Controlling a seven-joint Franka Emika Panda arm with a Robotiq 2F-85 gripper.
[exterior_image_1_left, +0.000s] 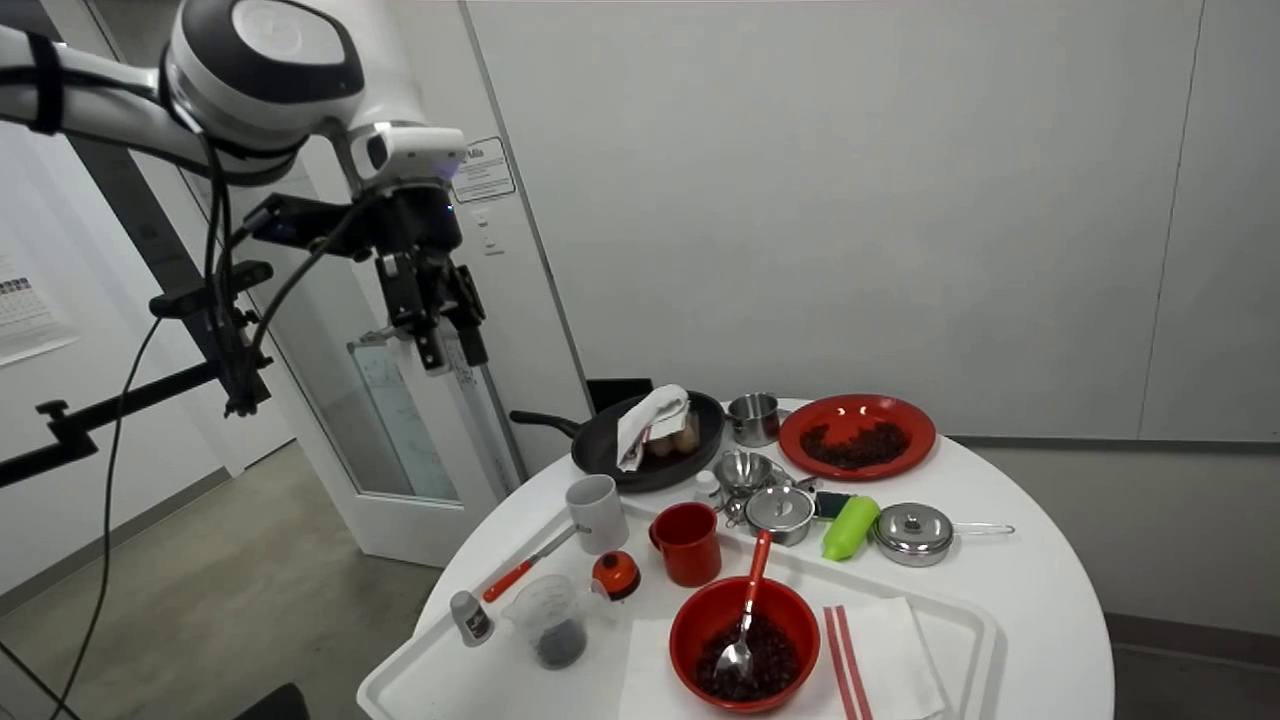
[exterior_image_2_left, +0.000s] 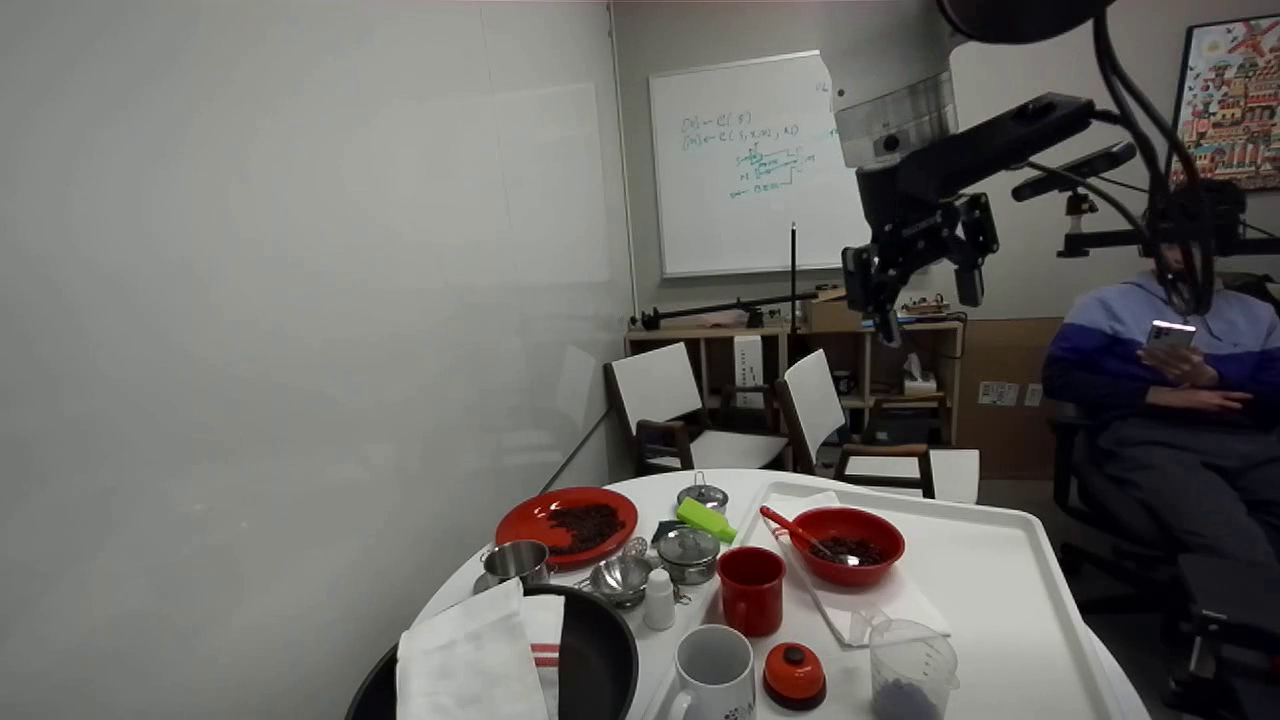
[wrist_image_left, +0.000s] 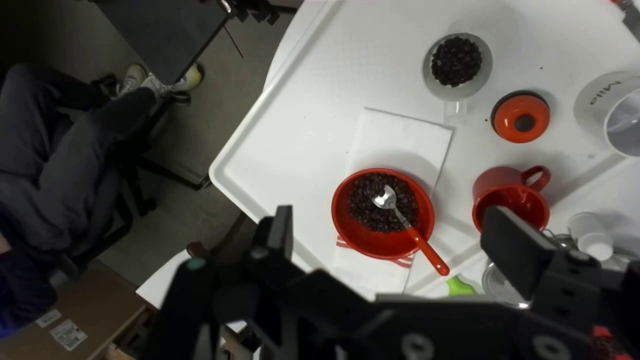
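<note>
High above the table, my gripper (exterior_image_1_left: 455, 358) is open with nothing between its fingers. In the wrist view its dark fingers (wrist_image_left: 517, 249) spread wide over the tray side. Below sits a red bowl (wrist_image_left: 342, 207) of dark beans on a folded white napkin, a red-handled spoon (wrist_image_left: 427, 248) resting in it. A clear measuring cup (wrist_image_left: 454, 99) holds more dark beans. Beside it are a round orange-red item (wrist_image_left: 510, 123) with a dark knob, a red mug (wrist_image_left: 495, 183) and a white mug (exterior_image_1_left: 597, 514). At the back lies a red plate (exterior_image_1_left: 918, 430) with dark beans.
Steel pots (exterior_image_1_left: 781, 514), a green item (exterior_image_1_left: 851, 528) and a black pan (exterior_image_1_left: 594, 446) with a cloth crowd the far side of the table. A knife (exterior_image_1_left: 528, 565) lies near the tray's edge. One part of the white tray (exterior_image_2_left: 996, 564) is bare. A person (exterior_image_2_left: 1152, 360) sits nearby.
</note>
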